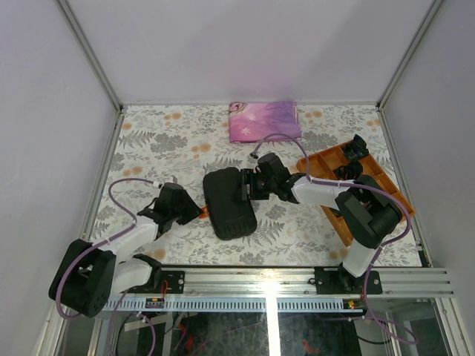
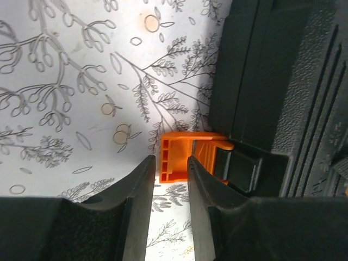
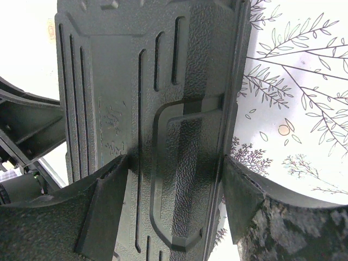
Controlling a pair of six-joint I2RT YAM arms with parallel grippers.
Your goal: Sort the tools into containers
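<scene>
A closed black tool case [image 1: 230, 204] lies on the patterned table in the middle of the top view. From its left side juts an orange latch [image 2: 178, 155], seen close up in the left wrist view. My left gripper has its narrow-set fingers on either side of the latch's outer part, shut on it. On the case's right side, my right gripper is shut on the ribbed black shell, one finger on each side of the raised edge. The case's contents are hidden.
An orange compartment box [image 1: 335, 219] with black items [image 1: 356, 147] inside stands at the right, partly under the right arm. A folded pink-purple cloth [image 1: 263, 122] lies at the back. Table to the left and behind the case is free.
</scene>
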